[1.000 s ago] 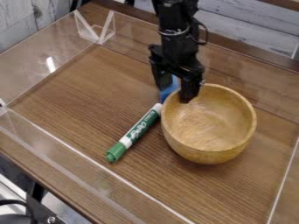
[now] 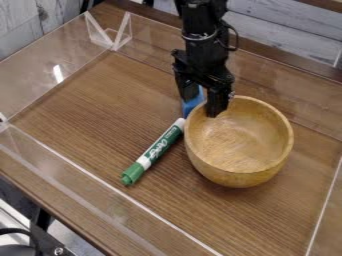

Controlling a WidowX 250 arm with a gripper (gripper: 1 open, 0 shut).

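My black gripper (image 2: 202,85) hangs from the top of the view, over a blue object (image 2: 191,105) that stands just behind the left rim of a large tan bowl (image 2: 241,150). The gripper's fingers are open; the blue object is partly hidden beneath them. A green-and-white tube (image 2: 154,152) lies diagonally on the wooden surface, left of the bowl.
The wooden surface (image 2: 80,110) is clear at the left. Pale edges border it at the far left and back, and a dark cable shows at the bottom left corner.
The gripper has shifted very slightly right over the blue object. The bowl and tube have not visibly moved.
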